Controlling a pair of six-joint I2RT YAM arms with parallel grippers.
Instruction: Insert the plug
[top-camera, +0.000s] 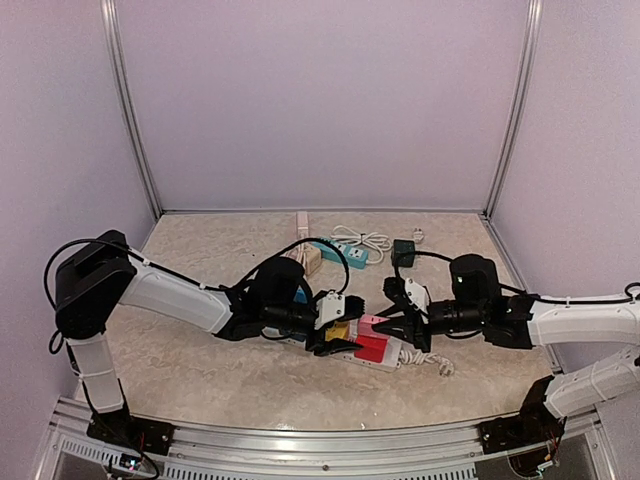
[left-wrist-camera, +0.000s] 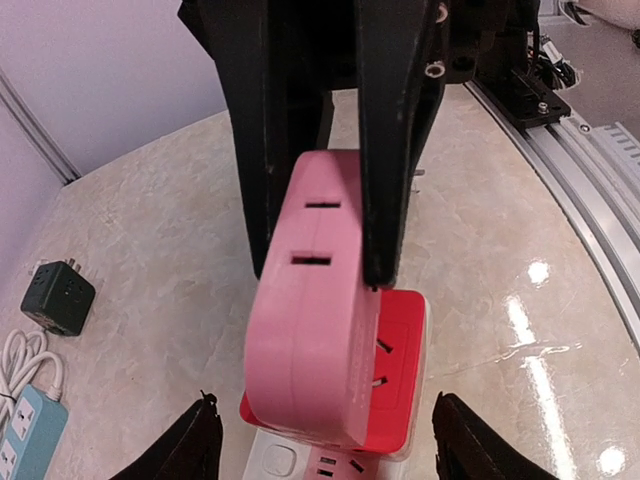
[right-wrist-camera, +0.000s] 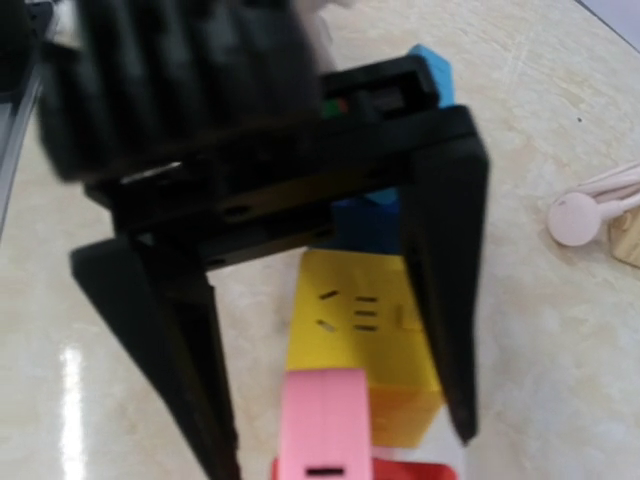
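Observation:
The pink plug (left-wrist-camera: 315, 300) hangs tilted above the red plug (left-wrist-camera: 405, 340), which sits at the end of the white power strip (top-camera: 378, 362). My right gripper (top-camera: 386, 324) is shut on the pink plug, its dark fingers (left-wrist-camera: 388, 150) pressing the upper part from both sides. Facing it, my left gripper (top-camera: 357, 328) stands open, nothing gripped; its fingers (left-wrist-camera: 185, 440) spread clear of the pink plug's lower end. Behind lies the yellow plug (right-wrist-camera: 350, 310) on the strip. A pink socket face (left-wrist-camera: 335, 462) shows on the strip. The right fingertips are out of sight in the right wrist view.
A blue plug (right-wrist-camera: 375, 222) stands beyond the yellow one. At the back are a teal strip (top-camera: 350, 254) with white cord, a black adapter (left-wrist-camera: 58, 298) and a beige socket block with a pale cord. The table's front area is bare.

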